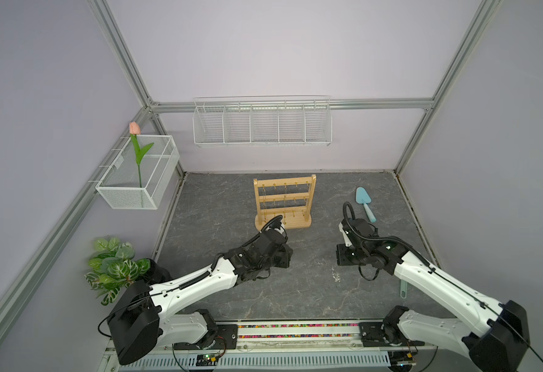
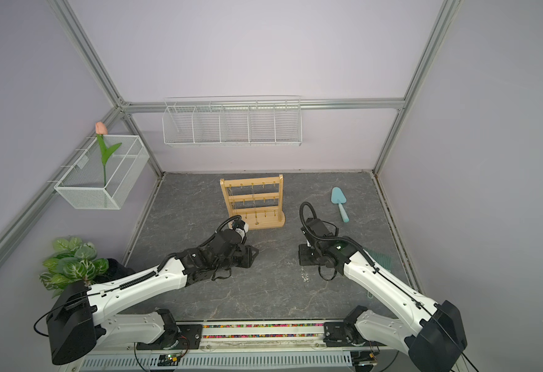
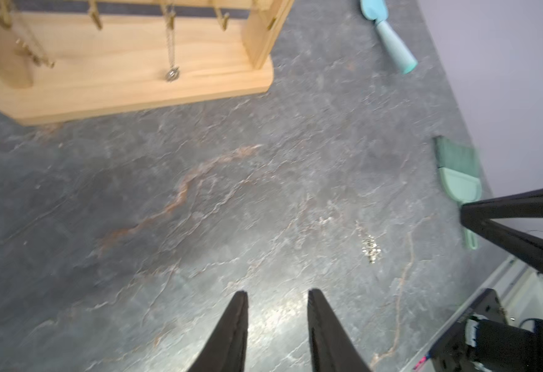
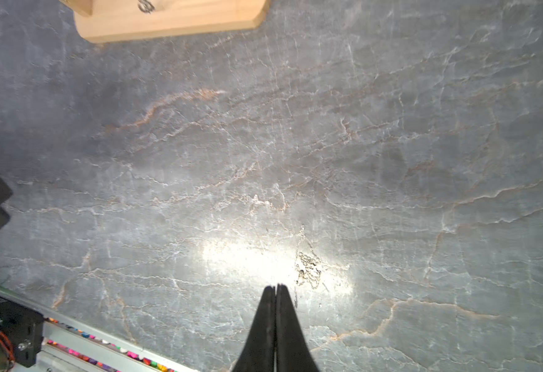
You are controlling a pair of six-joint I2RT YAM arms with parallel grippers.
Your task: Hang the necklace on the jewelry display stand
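A wooden display stand (image 1: 284,181) with brass hooks and some hanging chains stands at the back middle. A loose necklace (image 4: 308,269) lies in a small heap on the marble table (image 1: 308,291), right of middle toward the front. My left gripper hangs left of it, in front of the stand, fingers apart with nothing between them. My right gripper is shut above the table near the necklace, and nothing shows between its fingertips.
A blue spatula (image 1: 363,197) lies at back right, a green hand brush at the right edge. A plant (image 1: 113,266) and a wire basket (image 1: 104,195) with a tulip are on the left; another basket (image 1: 262,124) hangs at the back. The middle is clear.
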